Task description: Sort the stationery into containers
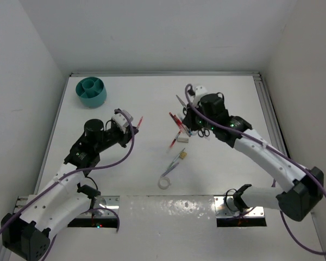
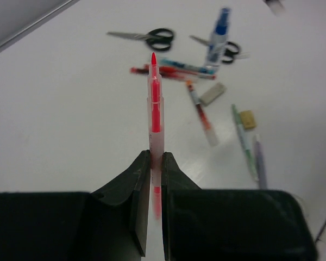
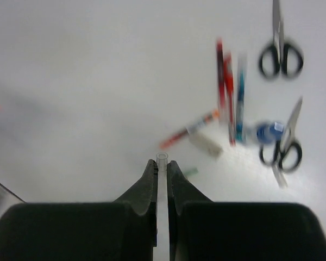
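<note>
A pink-red marker (image 2: 156, 117) stands upright in the left wrist view, with my left gripper shut on it. From above, that marker's red tip (image 1: 140, 120) shows beside the left gripper. My right gripper is shut on a small clear cap (image 3: 162, 157), raised off the table. Below it, blurred, lie red pens (image 3: 221, 81), a blue pen (image 3: 240, 98), an orange-ended pen (image 3: 189, 130) and two pairs of scissors (image 3: 280, 54). The teal divided holder (image 1: 91, 92) stands at the far left of the table.
A blue-capped bottle (image 2: 218, 41) stands near the scissors. A pale eraser (image 2: 212, 94), a yellow eraser (image 2: 248, 119), a green marker (image 2: 244, 142) and a purple pen (image 2: 260, 163) lie nearby. A tape ring (image 1: 163, 182) sits at the front. Between holder and pens the table is clear.
</note>
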